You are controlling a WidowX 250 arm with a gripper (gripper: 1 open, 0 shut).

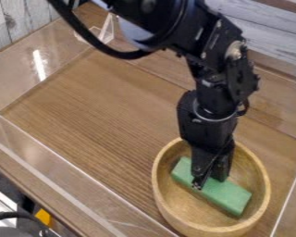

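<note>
A round wooden bowl (pixel 169 199) sits at the lower right of the table, with a green rectangular block (pixel 225 196) lying inside it. The black gripper (pixel 209 176) reaches down from above into the bowl, its tips at the upper part of the block and hiding some of it. The fingers look close together; whether anything is between them is hard to see.
The wooden table (pixel 89 102) is clear to the left and behind the bowl. Low clear walls edge the table at left and right, with a pale wall at the back. Dark cables lie at the bottom left.
</note>
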